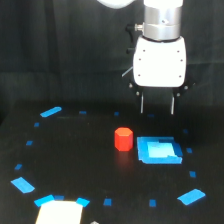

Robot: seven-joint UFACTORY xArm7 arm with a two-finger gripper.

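A white robot arm with a boxy gripper housing hangs at the upper right of the camera view. Its gripper (157,104) is open, two thin dark fingers apart with nothing visible between them, above a small blue tray (143,150) with a lighter inside. A red block (123,139) stands on the dark table just left of the tray.
Blue tape marks are scattered over the dark table (80,170). A pale object (60,213) is cut off at the bottom left edge. The middle and left of the table are largely clear, with a dark backdrop behind.
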